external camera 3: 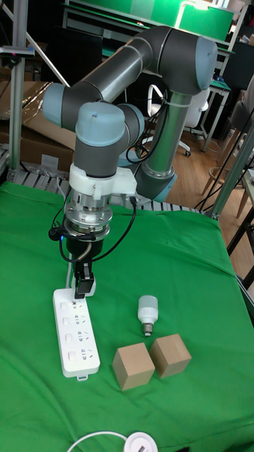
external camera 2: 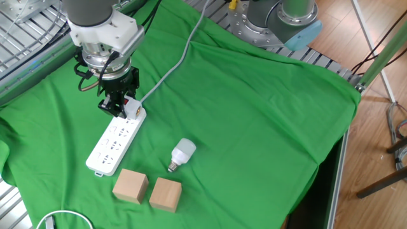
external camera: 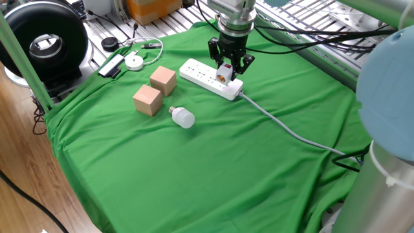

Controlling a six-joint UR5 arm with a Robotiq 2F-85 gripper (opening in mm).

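My gripper (external camera: 228, 68) is shut on a white lamp socket with a red switch (external camera: 224, 73), its round brass-coloured opening showing. The socket (external camera 2: 133, 109) is at the cable end of a white power strip (external camera 2: 116, 144); whether its pins are in the outlet cannot be told. In exterior view 3 the gripper's black fingers (external camera 3: 82, 275) hide part of the socket. A white light bulb (external camera: 184, 118) lies on its side on the green cloth, apart from the strip. Its metal screw base (external camera 2: 172, 166) points toward two wooden blocks.
Two wooden blocks (external camera: 148, 100) stand close together near the bulb. The grey power cord (external camera: 291, 133) runs from the strip across the cloth (external camera: 213, 175). A white round device with a cable (external camera: 134, 62) lies beyond the blocks. The front of the cloth is clear.
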